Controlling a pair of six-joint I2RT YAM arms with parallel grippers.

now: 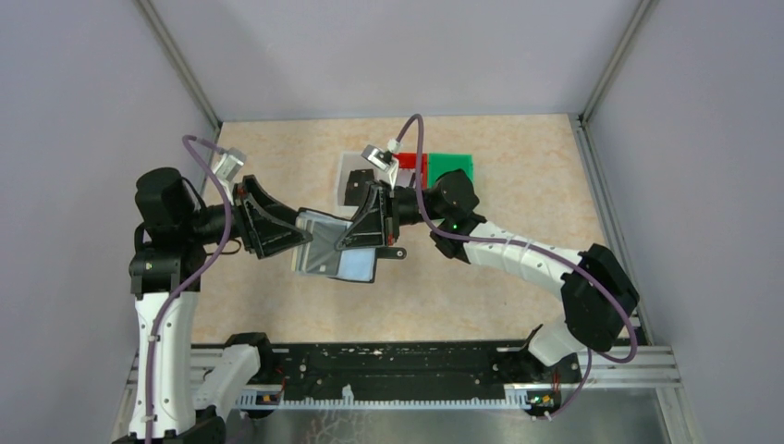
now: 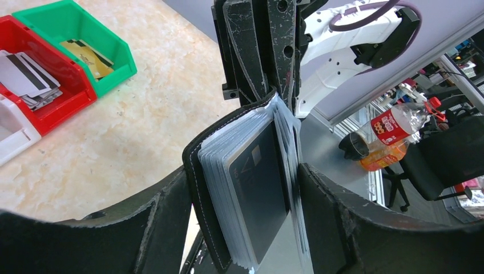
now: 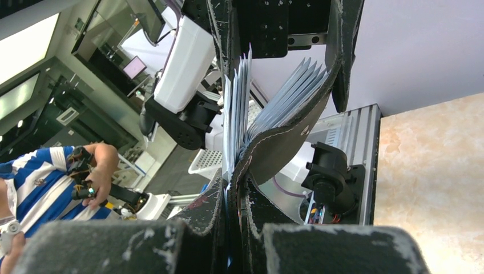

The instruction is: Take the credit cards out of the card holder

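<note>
An open black card holder [image 1: 333, 242] with clear sleeves and cards [image 2: 251, 194] hangs between my grippers above the table. My right gripper [image 1: 356, 239] is shut on it; in the right wrist view the holder's sleeves [image 3: 285, 103] fan upward above the fingers. My left gripper [image 1: 298, 236] is at the holder's left side, its fingers either side of the sleeves and cover in the left wrist view; whether they grip it is unclear.
Behind are a red bin [image 2: 57, 108] with cards, a green bin [image 2: 114, 74] with yellow cards and a white bin [image 1: 346, 166] with a dark item. The front of the table [image 1: 462, 305] is clear.
</note>
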